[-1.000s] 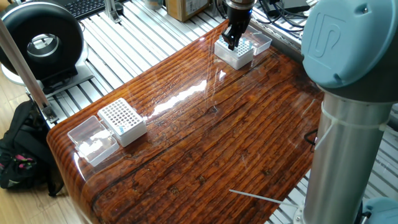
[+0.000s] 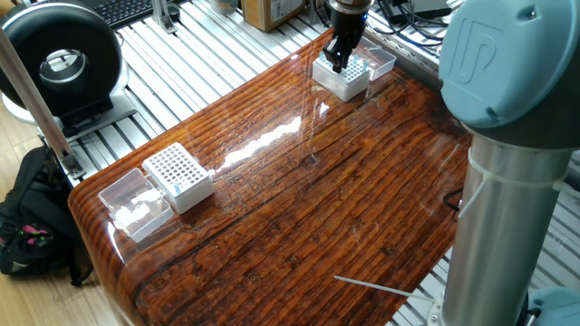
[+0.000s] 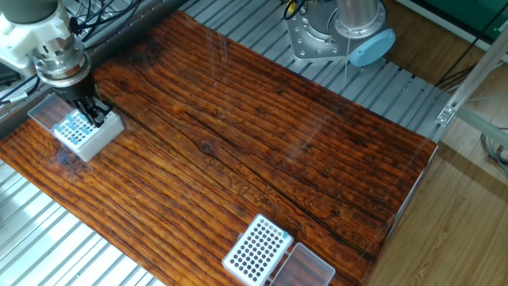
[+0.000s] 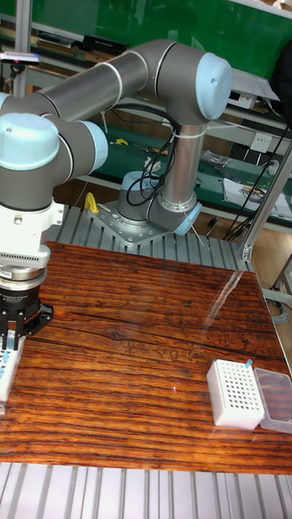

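A white tip rack [image 2: 342,83] with light-blue pieces in several of its holes stands at the table's far end, its clear lid [image 2: 378,60] open beside it. Low over this rack is my black gripper [image 3: 98,119], its fingertips close to the top face. Whether the fingers are apart or closed on a blue piece is too small and dark to tell. A second white rack [image 2: 179,177], mostly empty holes, sits at the opposite end with its clear lid [image 2: 136,205] folded open. One blue piece [image 4: 249,363] pokes up at its corner.
Between the racks the glossy wooden table [image 3: 238,143] is bare, apart from a tiny pinkish speck [image 4: 173,388]. The arm's base [image 4: 130,226] stands on the slatted metal frame beyond the long edge. A thin rod [image 2: 381,288] shows near the base.
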